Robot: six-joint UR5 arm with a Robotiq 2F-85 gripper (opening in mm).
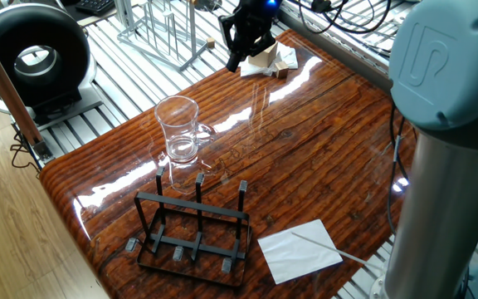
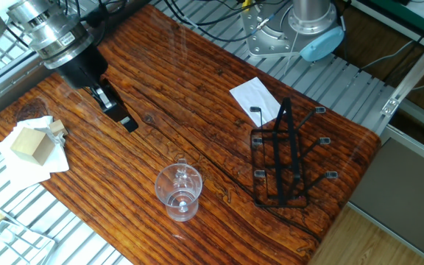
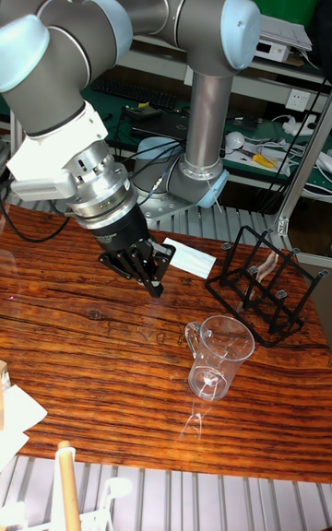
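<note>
A clear glass mug (image 1: 179,131) stands upright on the glossy wooden table, its handle (image 2: 182,163) turned toward the robot's side. My gripper (image 2: 120,114) hangs over the table, apart from the mug and to its upper left in exterior view 2. In exterior view 3 the gripper (image 3: 157,274) points downward, behind and left of the mug (image 3: 218,359). Its fingers overlap in these angles, so their spacing is unclear; no object shows in them. Near one end of the table sits a black wire rack (image 1: 196,224) with upright prongs, carrying no cup.
White paper (image 1: 299,251) lies beside the rack. Wooden blocks (image 2: 32,146) rest on another white sheet at the opposite table end. A wire rack (image 1: 163,37) stands off the table. Bare wood (image 2: 205,121) separates mug, gripper and black rack.
</note>
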